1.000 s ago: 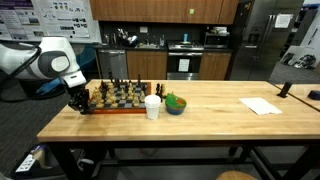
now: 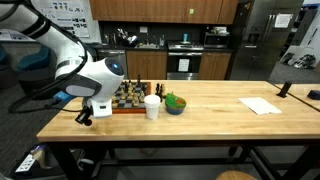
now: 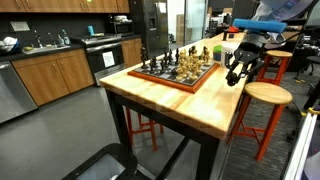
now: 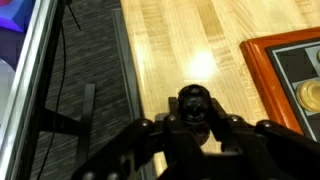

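Observation:
My gripper [image 2: 86, 117] hangs low over the near left part of the wooden table. In the wrist view it is shut on a dark chess piece [image 4: 194, 98], whose round top shows between the fingers. Lower parts of that piece are hidden. The chessboard [image 4: 265, 83], with its red-brown border, lies to the right in that view, apart from the held piece. Exterior view 2 shows the gripper [image 3: 236, 76] beside the board [image 3: 182, 86], near the table's edge. Light and dark pieces stand on the board.
A white cup [image 2: 152, 106] and a bowl with green and red things [image 2: 175, 104] stand just right of the board. White paper [image 2: 260, 105] lies farther right. Most of the table's right half is bare. The table edge [image 4: 130, 65] runs close by the gripper.
The arm has swung right and toward the exterior view 1 camera. My gripper has come from the board's left side to nearer the table's front edge. The cup and bowl have not moved.

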